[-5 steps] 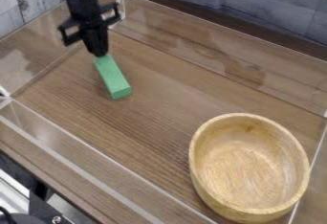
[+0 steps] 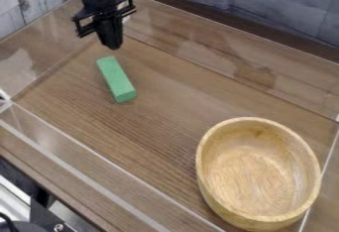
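My gripper (image 2: 103, 29) is at the top left, above the wooden table, with its black fingers pointing down; whether it is open or shut is hard to tell at this size. A green rectangular block (image 2: 117, 79) lies flat on the table below it, apart from the fingers.
A large round tan bowl (image 2: 259, 172) stands at the lower right. The wooden table (image 2: 199, 67) is otherwise clear across the middle and upper right. Its left side meets a pale edge.
My gripper has moved up and back, away from the green block, over the last second. The block and bowl look unmoved.
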